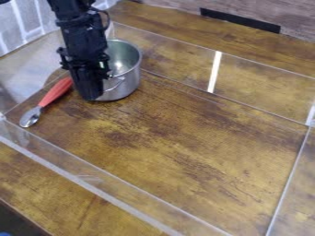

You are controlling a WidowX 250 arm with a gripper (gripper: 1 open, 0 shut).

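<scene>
My gripper (88, 90) reaches down from the top left over the front left side of a steel pot (121, 77), its fingertips low against the pot's near wall; it looks shut, and I see nothing held between its fingers. Left of the pot lies a spoon with a red handle (53, 93) and a metal head (32, 118), its upper end near or partly behind the gripper.
The wooden table (197, 147) is bare to the right and in front of the pot. Clear panels or borders edge the work area, with a white strip (215, 72) toward the back right.
</scene>
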